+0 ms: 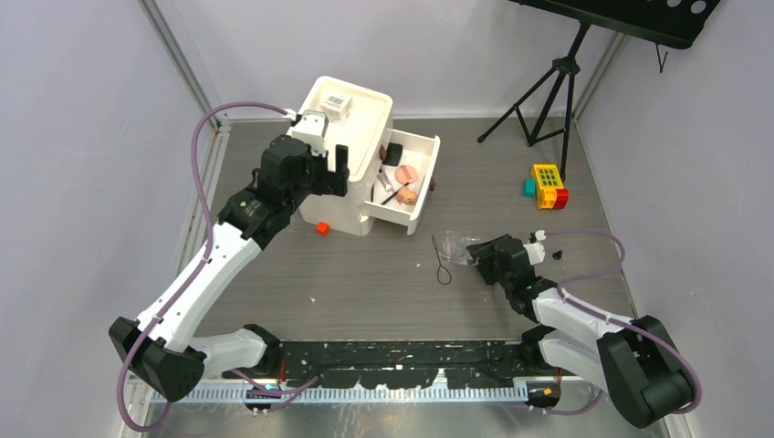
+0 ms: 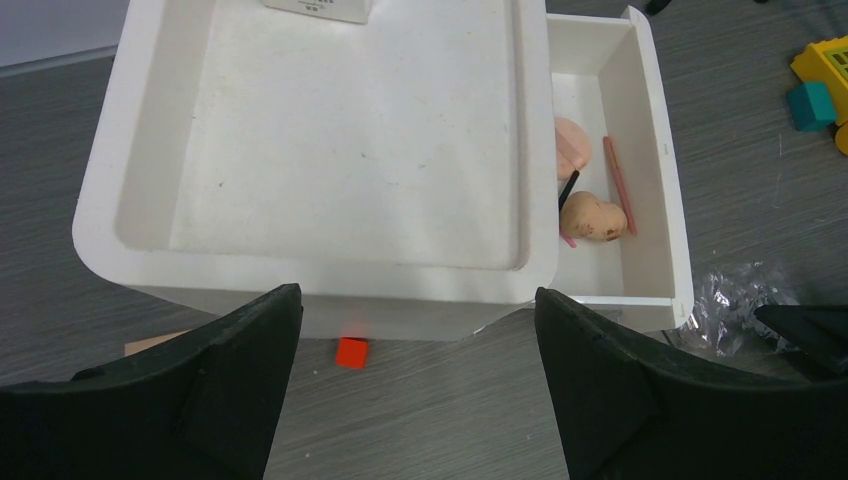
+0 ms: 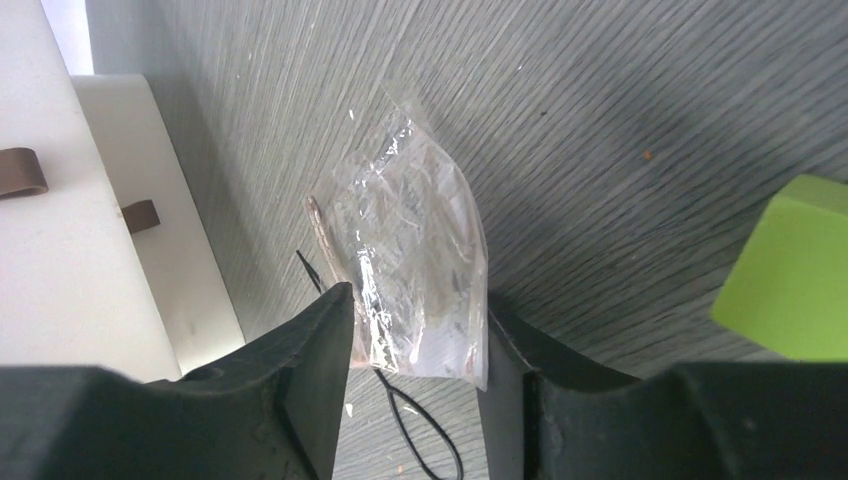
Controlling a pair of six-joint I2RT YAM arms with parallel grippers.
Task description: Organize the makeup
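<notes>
A white drawer unit (image 1: pixel 356 123) stands at the back centre, its drawer (image 1: pixel 411 215) pulled out with a pink compact (image 1: pixel 406 173), a beige sponge (image 2: pixel 592 216), pencils and other makeup inside. My left gripper hangs open over the unit's near side, empty. My right gripper is low at a crumpled clear plastic bag (image 3: pixel 410 230) on the floor, its fingers part open around the bag's near end; whether they grip it is unclear. A thin pale stick lies under the bag, with a dark looped cord (image 3: pixel 430 420) beside it.
Toy blocks (image 1: pixel 548 187) lie at the right, near a black stand (image 1: pixel 566 66). A red cube (image 1: pixel 322 228) sits by the unit's front. The floor between the arms is mostly clear, with a red cube, the cord and the bag on it.
</notes>
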